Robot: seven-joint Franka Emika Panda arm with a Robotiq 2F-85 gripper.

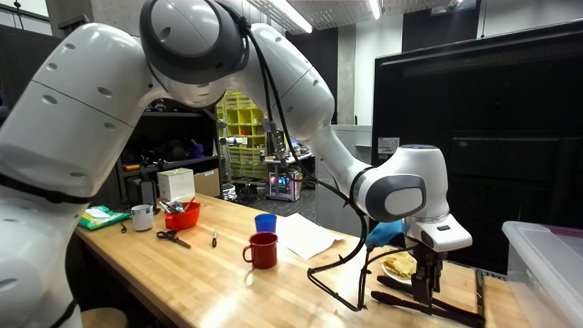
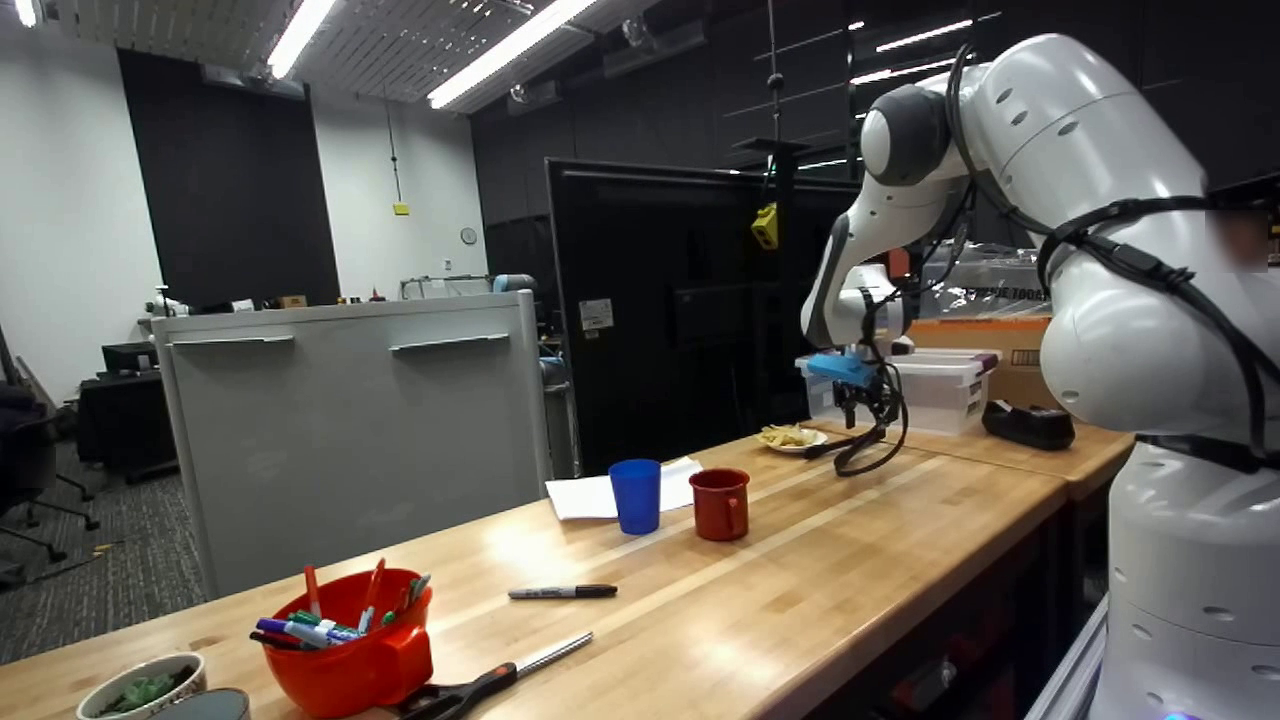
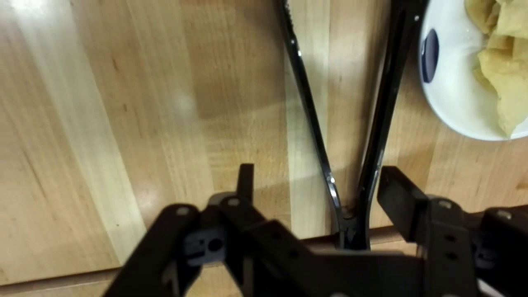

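Note:
Black tongs [image 3: 309, 106] lie spread on the wooden table, their joined end toward the bottom of the wrist view. My gripper is open above them, and the tongs' joined end appears between its two fingers, nearer the right one. No contact with the tongs can be made out. In exterior view 1 the gripper [image 1: 425, 292] points down over the tongs [image 1: 401, 301], its fingertips overlapping their arms. Exterior view 2 shows the gripper [image 2: 866, 414] small and dark, partly behind cables.
A plate of chips [image 3: 448, 106] sits close beside the tongs. A clear plastic bin [image 1: 546, 273] stands to the right. A red mug [image 1: 263, 250], a blue cup [image 1: 265, 223] and white paper [image 1: 306, 236] are mid-table. Cables [image 1: 350, 303] hang low near the hand.

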